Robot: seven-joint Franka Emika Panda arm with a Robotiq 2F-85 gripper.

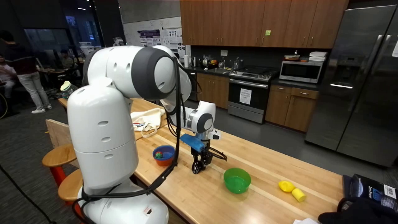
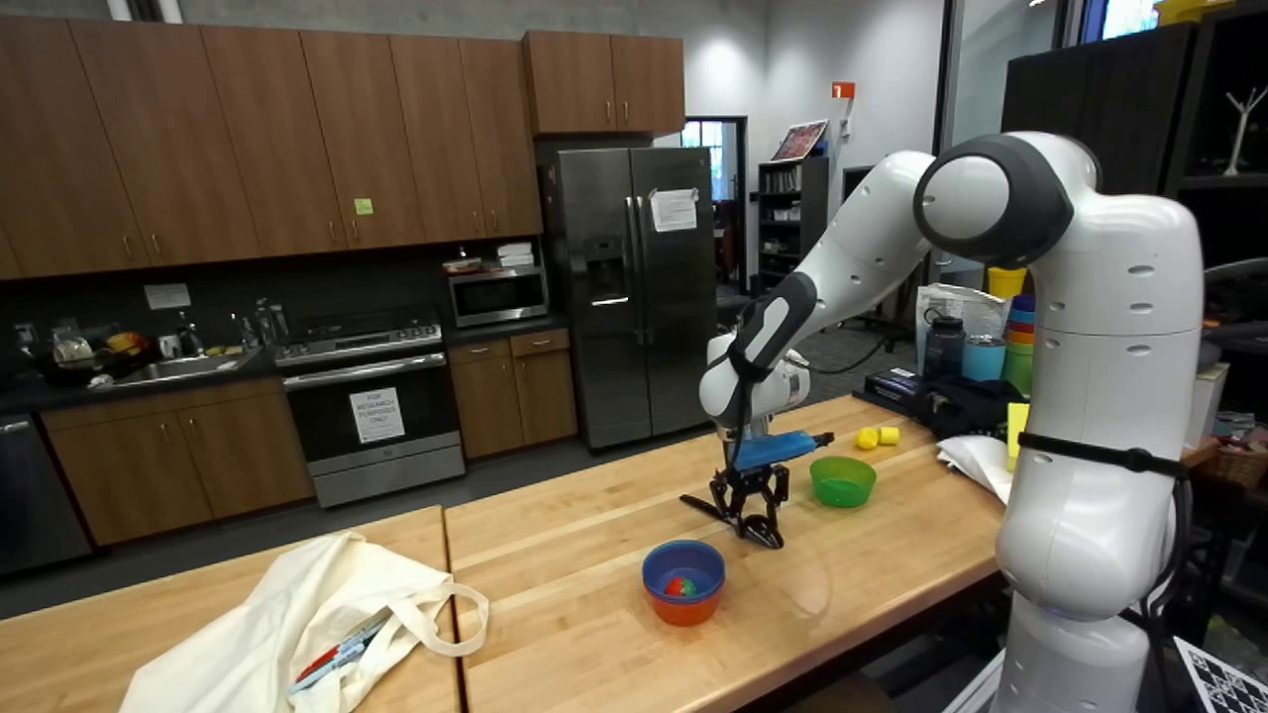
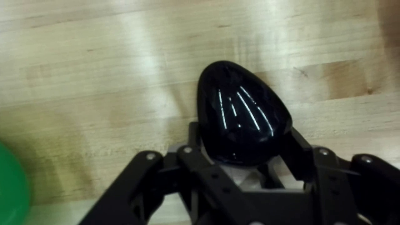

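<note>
My gripper is shut on a glossy black spoon-like utensil [image 3: 240, 108], whose rounded head with thin light lines shows ahead of the fingers. A dark strip runs back between the fingers, perhaps its handle. Seen from exterior view 1, the gripper [image 1: 203, 158] points down close to the wooden table; whether the utensil [image 1: 196, 167] touches the top cannot be told. The green bowl [image 1: 237, 180] stands to the gripper's right there, and the blue-and-orange bowl [image 1: 164, 155] with a strawberry-like thing [image 1: 159, 154] in it stands to the left.
Yellow items [image 1: 293, 189] lie beyond the green bowl. A cream tote bag [image 2: 285, 630] covers part of the neighbouring table. Dark bags and a box [image 1: 373, 198] crowd the far end. Bare wood lies in front of the gripper.
</note>
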